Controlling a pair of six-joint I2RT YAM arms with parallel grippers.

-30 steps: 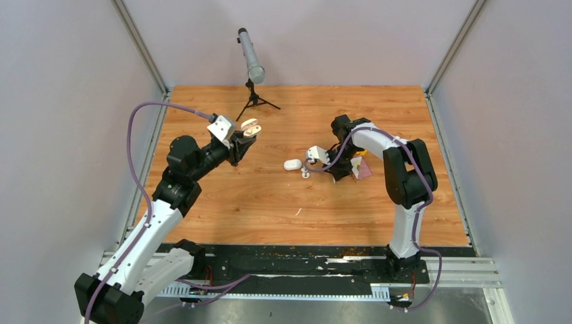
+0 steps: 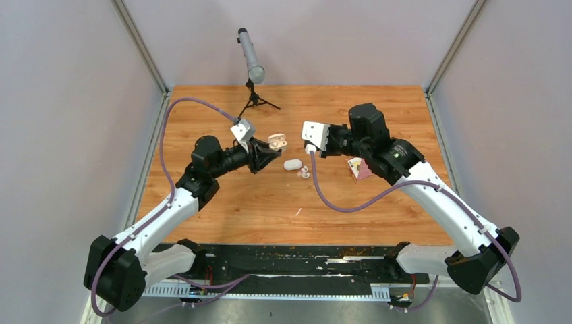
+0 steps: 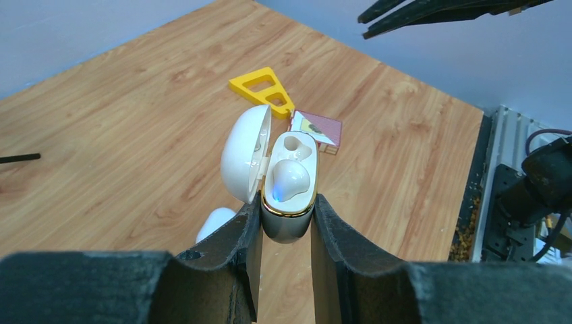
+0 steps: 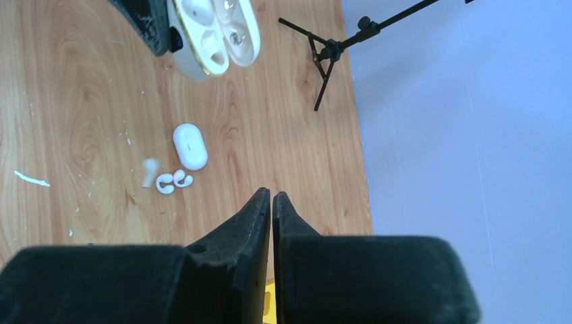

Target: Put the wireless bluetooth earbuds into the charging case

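My left gripper (image 2: 266, 154) is shut on the open white charging case (image 3: 288, 216), held up over the table with its lid raised; in the left wrist view one cavity holds a white bud-like shape with a blue glow, the other looks empty. The case (image 4: 202, 47) is at the top of the right wrist view. My right gripper is raised over the middle right, fingertips together; nothing clearly shows between them. On the table lie a white oval lid-like piece (image 4: 190, 146) and small white earbud-shaped pieces (image 4: 174, 181).
A black tripod (image 2: 255, 100) with a grey tube stands at the back. A yellow piece (image 3: 263, 91) and a pink card box (image 2: 361, 169) lie to the right. The front of the table is mostly clear.
My left gripper has moved right with the case. My right arm has risen from low over the table and extended upward, now near the case.
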